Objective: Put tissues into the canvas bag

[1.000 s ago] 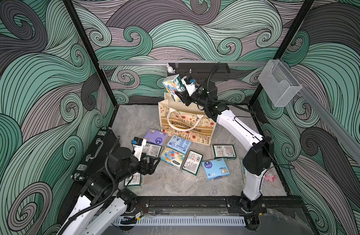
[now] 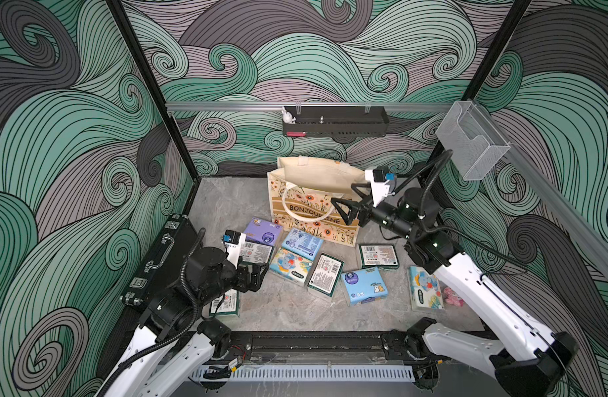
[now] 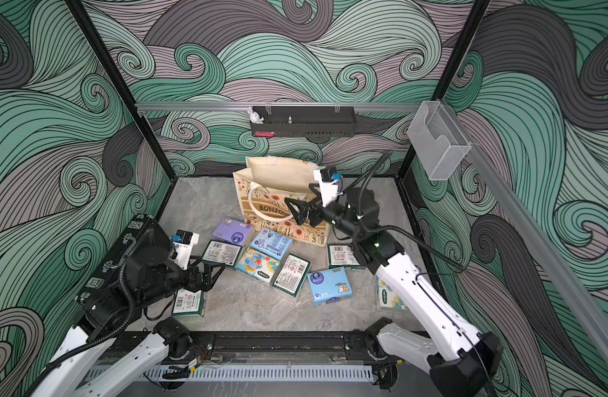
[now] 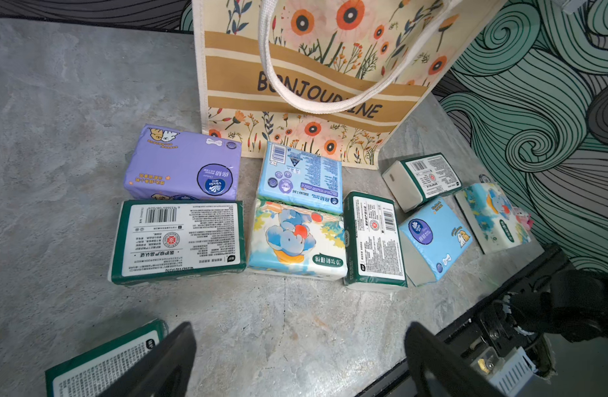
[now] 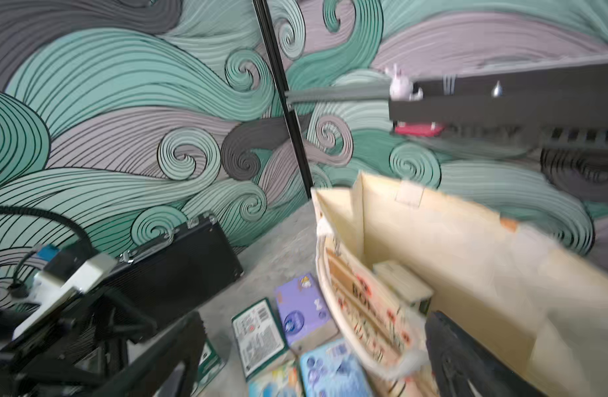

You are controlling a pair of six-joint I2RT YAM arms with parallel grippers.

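Observation:
The floral canvas bag point(image 2: 312, 231) stands open at the back middle; a tissue pack point(image 5: 402, 283) shows inside it. My open right gripper point(image 2: 349, 205) is over its front right rim, holding nothing. My open left gripper point(image 2: 254, 274) hovers empty over the near left packs. On the table lie a purple pack point(image 4: 178, 162), a light blue pack point(image 4: 300, 175), an elephant-print pack point(image 4: 294, 244), green-edged packs point(image 4: 373, 238), another blue pack point(image 2: 365, 284) and a colourful pack point(image 2: 424, 287) at the right.
A black case point(image 2: 155, 264) fills the left side. A black shelf point(image 2: 337, 122) hangs at the back, a mesh basket point(image 2: 469, 145) at the upper right. Grey table is bare at the back left and front middle.
The colourful pack my right gripper held above the bag is gone from it; that gripper has moved toward the front and right, its arm swinging right. The left arm stays still.

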